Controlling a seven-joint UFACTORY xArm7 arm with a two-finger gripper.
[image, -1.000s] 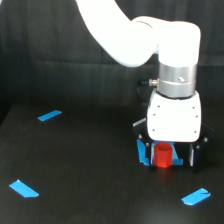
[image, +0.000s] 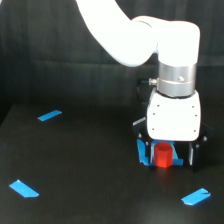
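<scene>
A small red object (image: 163, 155) is below the white hand of my arm, on the right side of the camera view. Blue material (image: 143, 151) shows on both sides of it and partly behind it. The gripper (image: 165, 155) points downward over the red object, and the hand leaves its top in view. Dark finger parts blend into the black surface, so I cannot make out how far apart the fingertips are or whether they touch the red object.
Blue tape strips mark the black table at the back left (image: 49, 115), front left (image: 24, 188) and front right (image: 196, 197). The table's left and middle are clear. A dark curtain (image: 60, 60) hangs behind.
</scene>
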